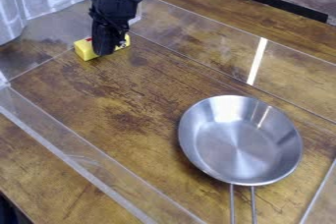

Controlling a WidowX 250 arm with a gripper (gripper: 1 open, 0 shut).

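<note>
A yellow block, perhaps a sponge (84,49), lies on the wooden table at the upper left. My black gripper (104,45) points down at it and covers much of its middle and right part. The fingertips are dark against it, and I cannot tell whether they touch it or how they stand.
A steel pan (239,140) with its handle toward the front sits at the lower right. The wooden table (132,120) is clear in the middle and at the back right. A white curtain hangs at the upper left.
</note>
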